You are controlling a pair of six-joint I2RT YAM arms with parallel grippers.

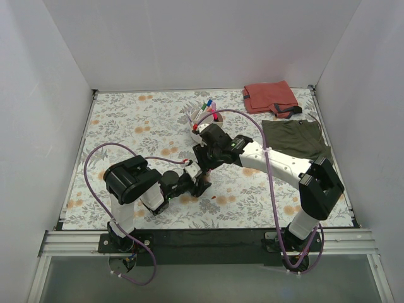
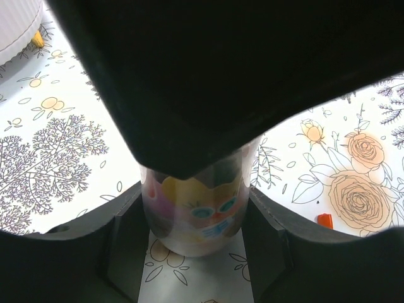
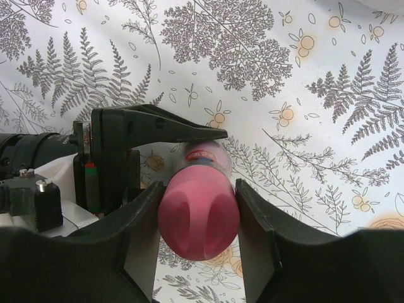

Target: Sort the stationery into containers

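Observation:
A thick glue-stick-like tube with a pink cap [image 3: 199,218] is between both my grippers. My right gripper is shut on the cap end. On the tube's other end, a clear body with a cartoon label [image 2: 199,211], my left gripper has a finger at either side; whether these fingers press on it cannot be told. In the right wrist view a black left finger [image 3: 170,126] lies along the tube. From above the two grippers meet near the table's middle, and the tube is mostly hidden. A holder with several pens [image 1: 207,108] stands behind them.
A small orange-red piece [image 2: 325,220] lies on the flowered cloth. A red pouch [image 1: 268,98] and a dark green pouch [image 1: 293,139] occupy the back right. The table's left back and front right are clear. Purple cables loop over both arms.

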